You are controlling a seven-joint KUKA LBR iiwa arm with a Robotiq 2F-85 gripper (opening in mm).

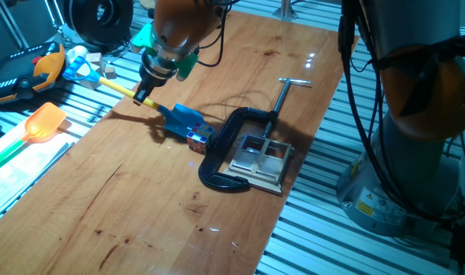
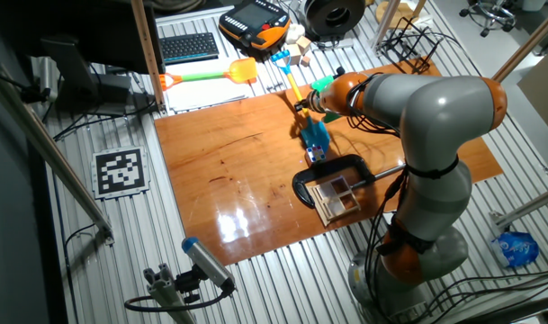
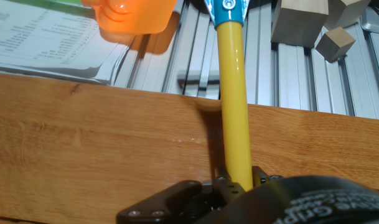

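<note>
A toy shovel with a blue blade (image 1: 182, 121), a yellow shaft (image 3: 234, 106) and a blue grip (image 2: 282, 60) lies across the table's far edge. My gripper (image 1: 140, 98) points down at the middle of the shaft. In the wrist view the fingers (image 3: 221, 186) sit close against both sides of the yellow shaft, shut on it. The shaft's shadow falls to its left on the wood, so this part is raised off the surface. The gripper's dark body hides the blade in the wrist view.
A colourful cube (image 1: 200, 137) stands by the blade, touching or nearly touching a black C-clamp (image 1: 211, 164). Beside the clamp is a framed box (image 1: 261, 159). Past the edge lie an orange shovel (image 1: 45, 122) and wooden blocks (image 3: 299, 22). The table's near-left area is bare.
</note>
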